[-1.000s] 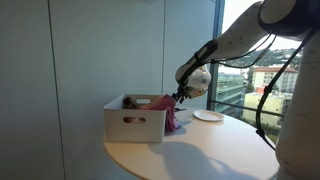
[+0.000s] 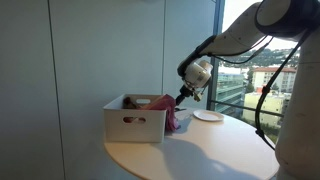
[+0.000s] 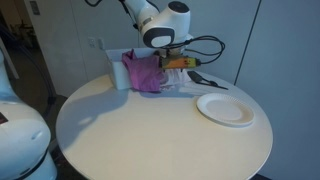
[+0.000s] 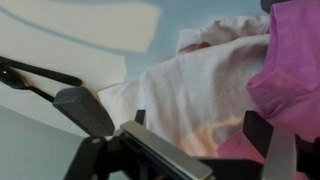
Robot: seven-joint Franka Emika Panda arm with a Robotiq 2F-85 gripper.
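My gripper stands open in the wrist view, with no object visibly held between its fingers. Below it lies a white cloth (image 4: 205, 85), and a pink cloth (image 4: 295, 65) is at the right. In exterior view 2 the arm hangs above the cloths, beside a white box (image 3: 120, 75); the pink cloth (image 3: 145, 73) drapes over the box's side. From exterior view 1, the box (image 2: 135, 125) is at the table's left, with the pink cloth hanging at its right end.
Dark utensils (image 3: 207, 80) lie on the table behind a white plate (image 3: 226, 110). In the wrist view, dark-handled utensils (image 4: 85, 110) are left of the white cloth. The front of the round table (image 3: 150, 140) is clear.
The arm's wrist has shifted slightly and changed its tilt near the box's right end. The box, pink cloth and plate look unmoved.
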